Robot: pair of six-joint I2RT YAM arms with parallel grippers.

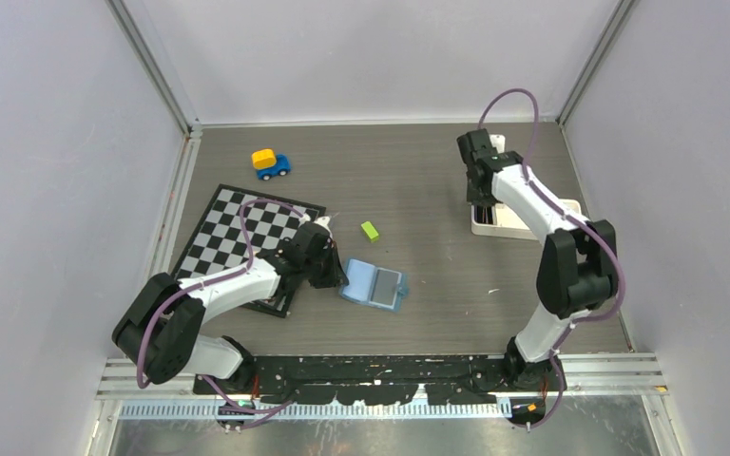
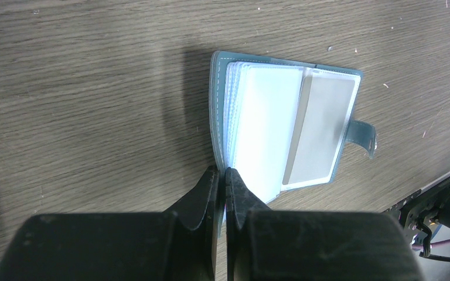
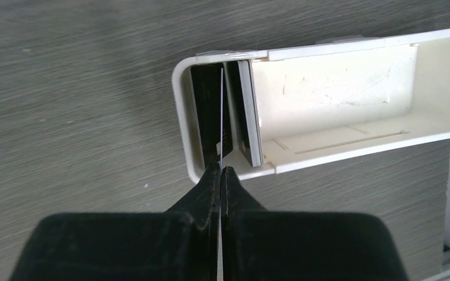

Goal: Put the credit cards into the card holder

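Note:
The blue card holder [image 1: 375, 285] lies spread on the table, clear sleeves showing. In the left wrist view my left gripper is shut on the left edge of this card holder [image 2: 322, 126]. At the right, above the white box [image 1: 509, 233], is my right gripper. It is shut on a thin card [image 3: 221, 117], seen edge-on as a narrow pale line. Below it, in the white box [image 3: 357, 42], a dark card [image 3: 205, 111] leans in the left end, beside a stack of cards [image 3: 254, 117] standing on edge.
A chessboard [image 1: 217, 228] lies partly beneath the left arm. A toy truck [image 1: 271, 166] stands at the back left, and a green block [image 1: 370, 231] behind the card holder. Bare table separates the holder from the white box, whose larger compartment looks empty.

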